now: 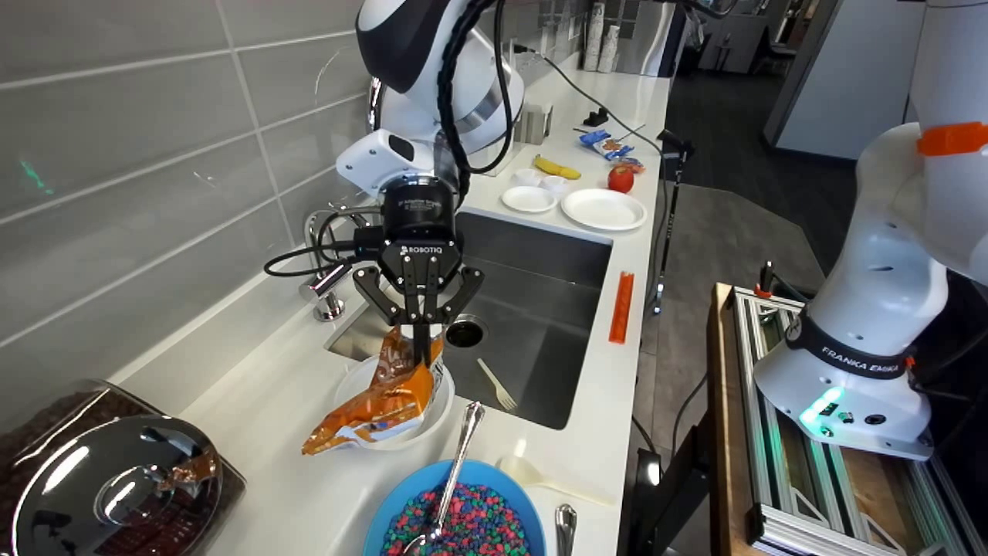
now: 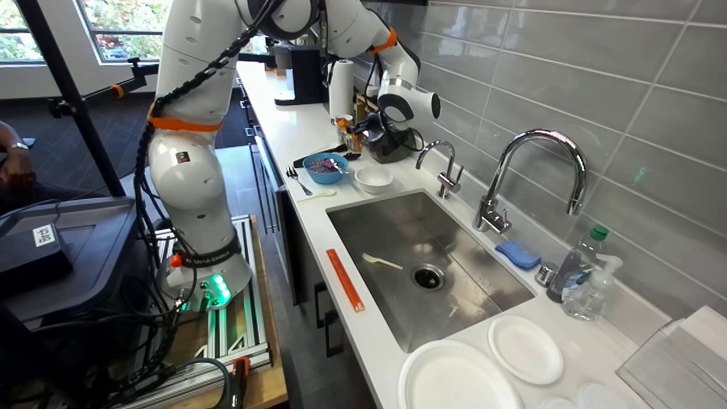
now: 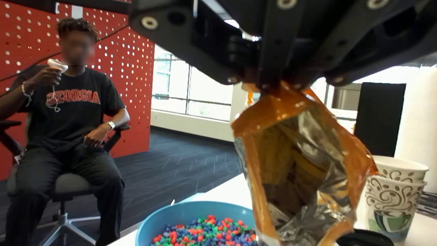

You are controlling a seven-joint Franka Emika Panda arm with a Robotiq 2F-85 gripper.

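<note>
Pinched in my shut gripper (image 1: 423,357) is an orange snack bag (image 1: 394,400), held by a thin edge. In exterior view 1 the bag overlaps the white bowl (image 1: 437,422) by the sink, hiding most of its inside; contact between them cannot be told. The wrist view has the bag (image 3: 262,184) hanging beneath the fingers, its torn mouth facing the camera. Silver lining and some yellowish-brown contents show inside. In exterior view 2 the bag (image 2: 351,138) appears raised beyond the white bowl (image 2: 374,180).
A blue bowl (image 1: 377,530) of colourful bits, with a spoon (image 1: 460,454) leaning in it, stands close by. At the left is a clear jar of dark brown beans with a shiny lid (image 1: 120,491). The sink (image 1: 546,315) holds a fork (image 1: 497,383). Patterned paper cups (image 3: 391,201) stand beyond the bag.
</note>
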